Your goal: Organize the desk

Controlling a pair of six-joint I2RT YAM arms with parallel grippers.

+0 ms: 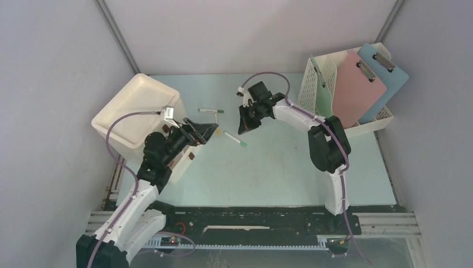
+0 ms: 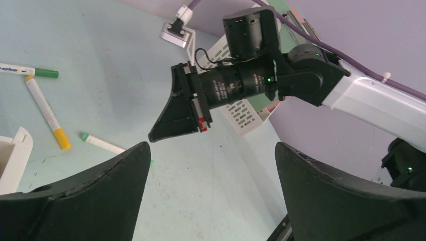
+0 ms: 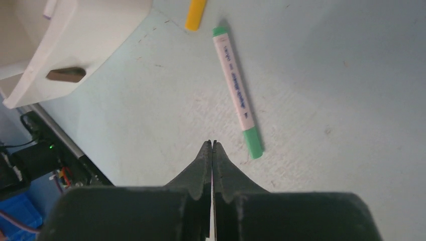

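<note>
Three markers lie loose on the desk: a green-capped one [image 1: 211, 110] across the back, a yellow-capped one [image 2: 46, 108] below it, and another green-capped marker [image 3: 236, 85] nearer the front. My left gripper [image 1: 202, 134] is open over the front of the white drawer organizer [image 2: 11, 165], with nothing showing between its fingers in the left wrist view. My right gripper is shut above and to the right of the nearer green-capped marker, nothing showing between its fingertips.
At the back right stands a white file holder [image 1: 308, 86] with pink [image 1: 354, 95], blue [image 1: 390, 84] and green clipboards. The middle front and right front of the desk are clear. The white drawer organizer's tray-like top fills the back left.
</note>
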